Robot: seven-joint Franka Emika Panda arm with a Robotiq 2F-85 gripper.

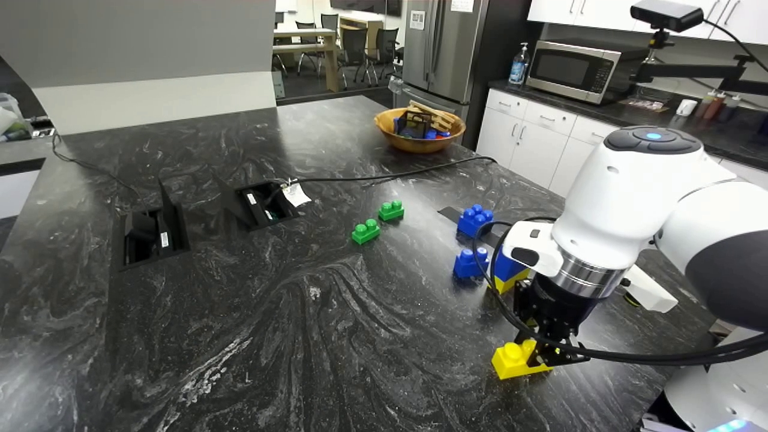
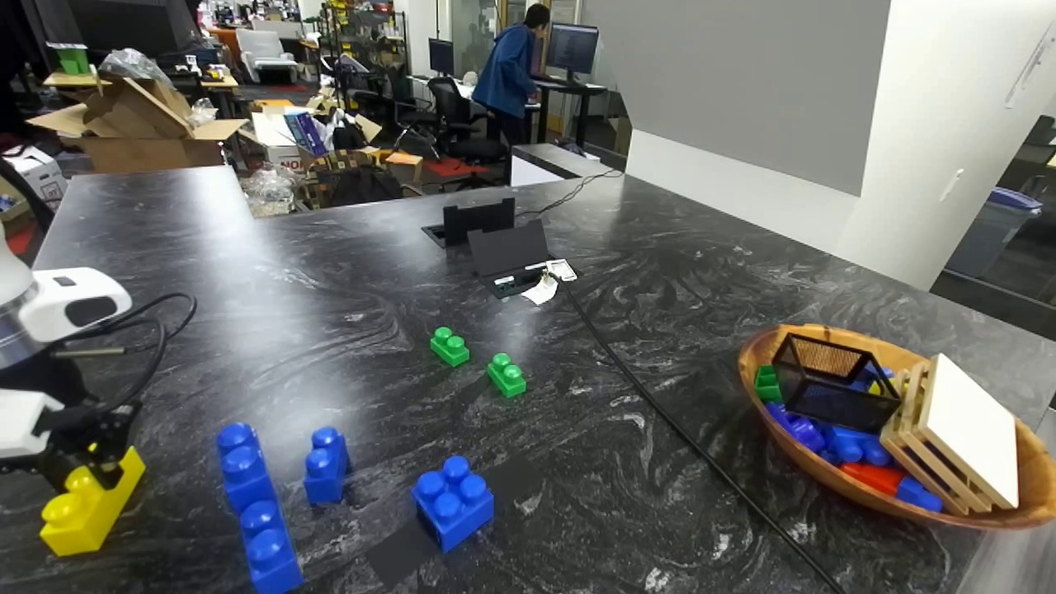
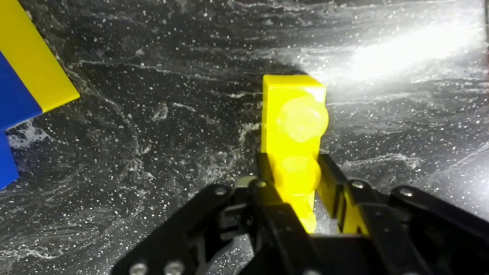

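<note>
A long yellow block with round studs lies between the fingers of my gripper, which is shut on it near its middle. In the wrist view its far end sticks out beyond the fingertips, while the near end is partly hidden by the fingers. Exterior view 1 shows the same yellow block low at the table surface, under my gripper. In exterior view 2 the yellow block is at the lower left, with the black fingers across its rear part.
Beside it stands a blue-and-yellow stack. Blue blocks and two small green blocks sit farther off. A wooden bowl of toys is at the far side. The arm's black cable loops low. Wide table areas are bare.
</note>
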